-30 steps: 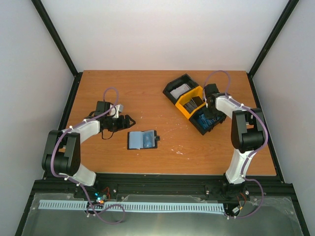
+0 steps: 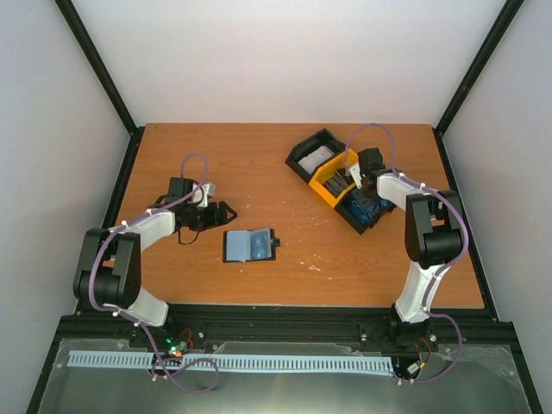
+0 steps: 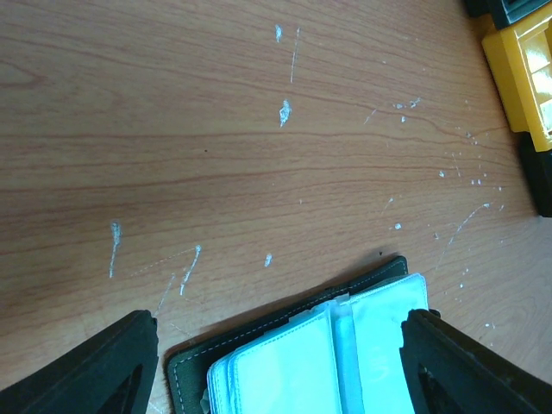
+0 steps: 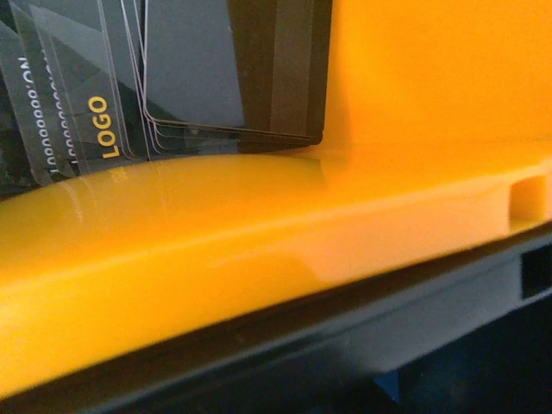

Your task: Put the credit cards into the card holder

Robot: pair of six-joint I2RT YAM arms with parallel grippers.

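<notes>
The open card holder [image 2: 249,246] lies on the table, its pale sleeves [image 3: 274,366] below my left gripper. That gripper's fingers stand apart with nothing visible between them. At the right, dark cards [image 4: 60,103] stand in the yellow compartment [image 4: 431,78] of the three-part organiser [image 2: 321,182]. My right gripper [image 2: 359,179] is over the organiser, around the yellow and front black compartments; its fingertips are hidden or too small to tell, so I cannot tell what is between them.
The back black compartment [image 2: 302,157] holds whitish items; the front black one [image 2: 360,226] holds blue items. The bare table [image 2: 250,164] has free room at the back left and in the middle.
My right gripper has shifted slightly toward the back left over the organiser, with more white showing beside it. The left arm shows no visible movement in the top view.
</notes>
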